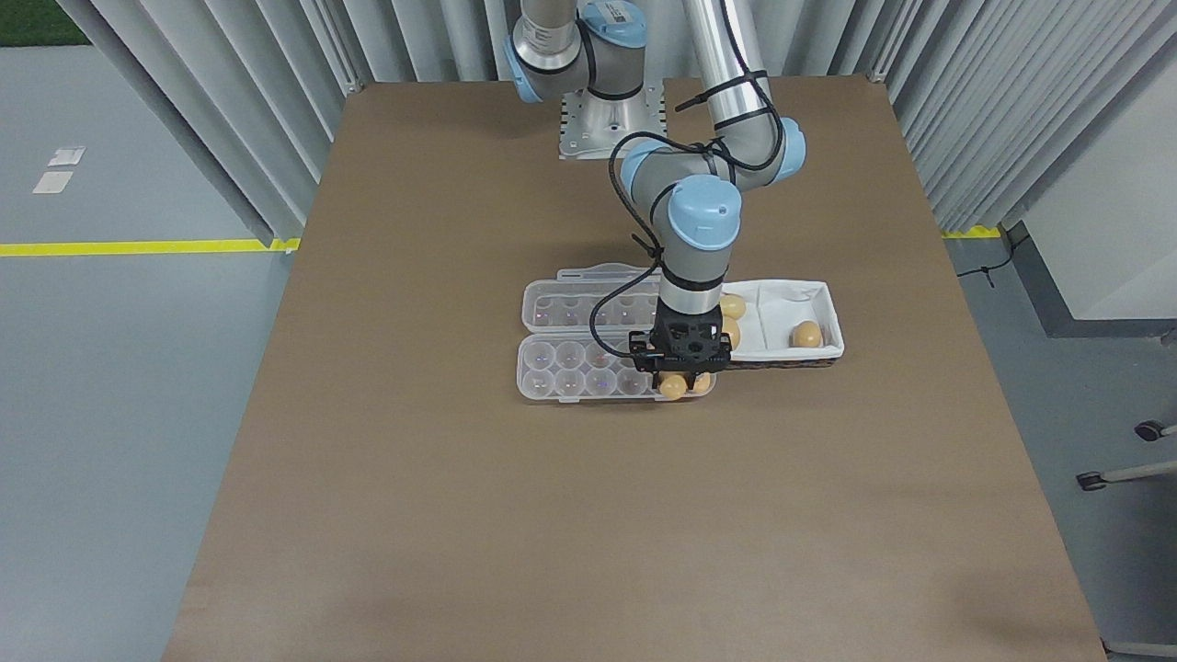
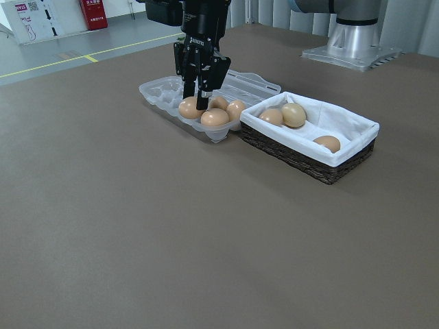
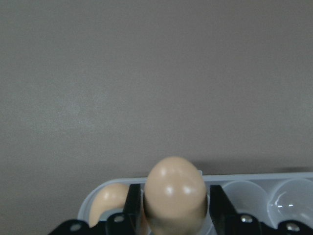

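Observation:
My gripper (image 2: 197, 96) is down at the right end of the clear egg tray (image 1: 568, 370), with a brown egg (image 3: 173, 193) between its fingers at the tray's outer row. Whether the fingers grip it or only flank it I cannot tell. Other eggs (image 2: 215, 118) (image 3: 108, 200) sit beside it in the tray; empty cups fill the rest of that half. The white-lined basket (image 1: 778, 309) holds several eggs (image 1: 806, 335) and stands right against the tray.
The robot's base (image 2: 352, 55) stands at the back of the brown table (image 1: 463, 496). The table is clear in front of and left of the tray.

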